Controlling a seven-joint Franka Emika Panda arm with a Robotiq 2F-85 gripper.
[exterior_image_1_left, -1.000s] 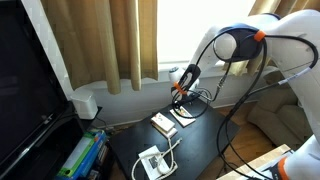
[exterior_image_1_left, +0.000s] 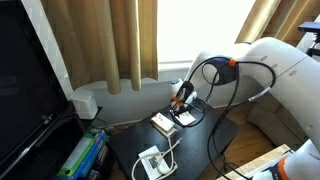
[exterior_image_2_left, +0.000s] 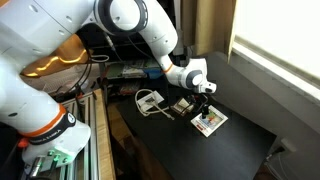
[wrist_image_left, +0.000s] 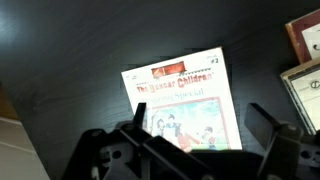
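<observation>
Under my gripper lies a thin book with a white and red cover, "The Boxcar Children" (wrist_image_left: 178, 88), flat on the dark table. In the wrist view my fingers stand wide apart over its lower part, with nothing held between them. Exterior view 2 shows the same book (exterior_image_2_left: 208, 122) just in front of the gripper (exterior_image_2_left: 203, 101). From exterior view 1, the book (exterior_image_1_left: 185, 118) is partly covered by the gripper (exterior_image_1_left: 179, 106). How high the fingertips hang over the cover is hard to tell.
Two more books or boxes (wrist_image_left: 304, 88) lie at the right of the wrist view. A pale box-shaped item (exterior_image_1_left: 163, 123) and a white device (exterior_image_1_left: 153, 163) with a cable rest on the table (exterior_image_1_left: 205, 135). Bare tabletop (exterior_image_2_left: 240, 145) surrounds much of the book.
The arm has come down and its orange-banded joint has shifted left in exterior view 1. My gripper is lower, nearer the book. The objects on the table look unmoved.
</observation>
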